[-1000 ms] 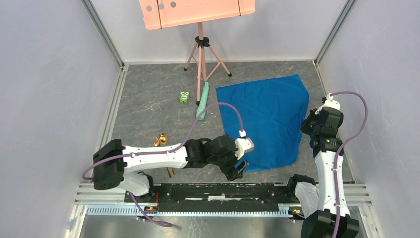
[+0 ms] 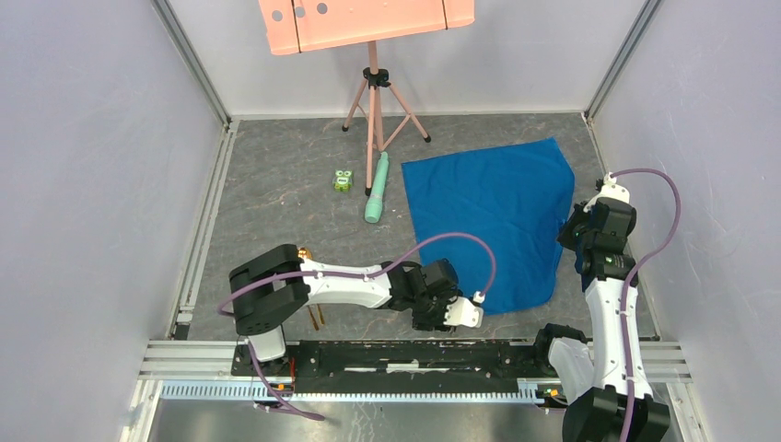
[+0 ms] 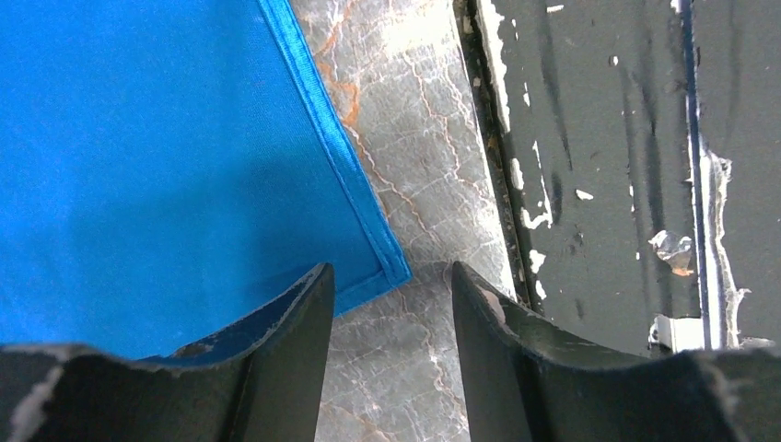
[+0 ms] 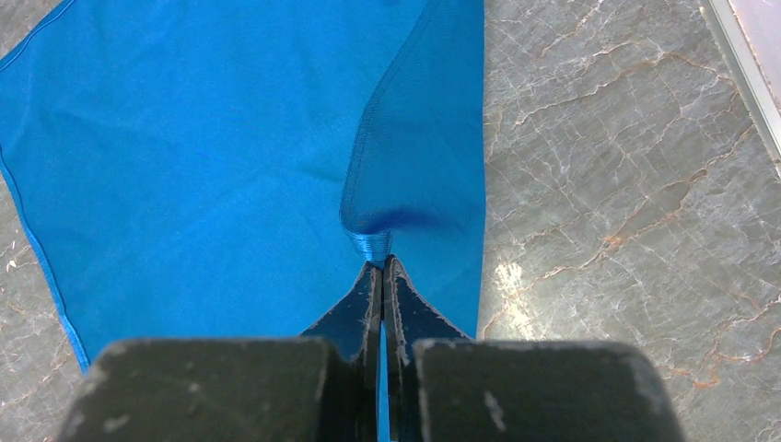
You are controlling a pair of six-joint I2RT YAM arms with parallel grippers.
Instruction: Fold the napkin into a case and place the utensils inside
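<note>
The blue napkin (image 2: pixel 488 221) lies spread on the grey table. In the right wrist view, my right gripper is shut on a hemmed corner of the napkin (image 4: pixel 230 166) along its right side, and the cloth beside it is pulled up into a fold. The left wrist view has the fingers of my left gripper apart, with the near corner of the napkin (image 3: pixel 184 184) showing between their tips; no grip on the cloth shows. Gold utensils (image 2: pixel 318 317) lie at left in the top view, largely covered by the left arm.
Behind the utensils stand a small green block (image 2: pixel 343 180) and a mint-green bottle-like object (image 2: pixel 378 189), close to the napkin's left edge. A pink tripod (image 2: pixel 372 110) rises at the back. The black rail (image 2: pixel 405 355) borders the near edge of the table.
My left gripper has shifted right and swung down toward the napkin's near corner. The left arm now covers more of the utensils. The right arm has hardly moved.
</note>
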